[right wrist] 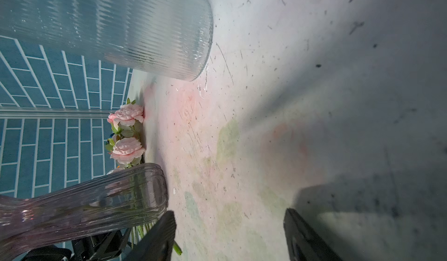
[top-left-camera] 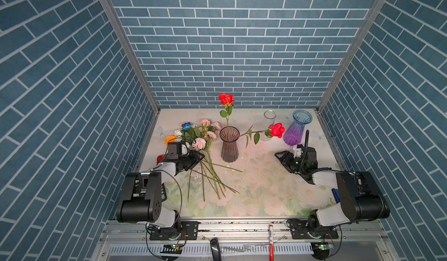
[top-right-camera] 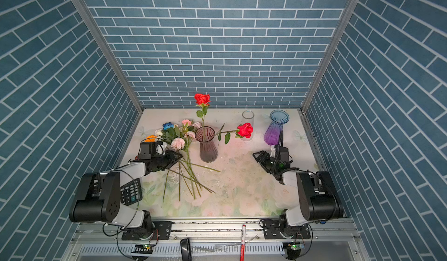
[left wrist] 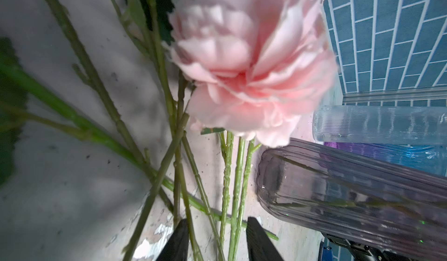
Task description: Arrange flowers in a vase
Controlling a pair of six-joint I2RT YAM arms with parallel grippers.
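My left gripper is part open, low over the crossed stems (top-left-camera: 214, 182) of the flower pile, fingers either side of several upright stems; whether it touches them I cannot tell. A pink flower (left wrist: 251, 61) fills its view above. The smoky vase (top-left-camera: 229, 151) at the centre holds an upright red rose (top-left-camera: 226, 99) and another red rose (top-left-camera: 276, 129) leaning far right. My right gripper stands open, empty, at the right side of the table.
A clear glass (top-right-camera: 247, 116) and a blue-purple vase (top-right-camera: 274, 130) stand at the back right. A calculator (top-right-camera: 131, 192) lies at the left. The front middle and right of the table are mostly clear.
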